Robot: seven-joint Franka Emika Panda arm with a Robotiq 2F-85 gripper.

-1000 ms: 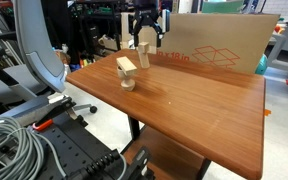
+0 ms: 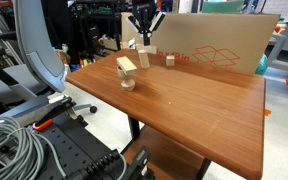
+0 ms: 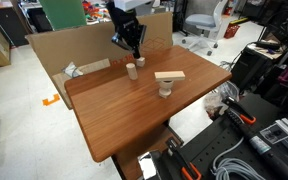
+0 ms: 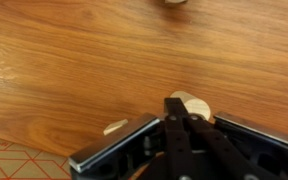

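My gripper (image 2: 145,41) points down over the back of the wooden table, its fingers together. In the wrist view, a round pale wooden end (image 4: 191,104) shows just beyond the dark fingertips (image 4: 173,106), and nothing is visible clamped between them. A pale oval piece (image 4: 114,127) peeks out beside the left side of the gripper. From exterior view 1, a light upright cylinder (image 2: 143,59) stands below the gripper, with a small block (image 2: 170,61) to its right. Exterior view 2 has the gripper (image 3: 137,56) above two small pale pieces, the nearer one (image 3: 132,72) clear of the fingers.
A stack of round pieces (image 2: 128,82) carries a flat block (image 2: 126,63) on top, left of the gripper. Cardboard (image 2: 214,40) walls the table's back edge. The right and front of the tabletop (image 2: 204,105) are bare. Cables (image 2: 14,150) lie at the lower left.
In exterior view 1, the small block now shows farther right than about a second ago, apart from the cylinder. My gripper has closed since one second ago.
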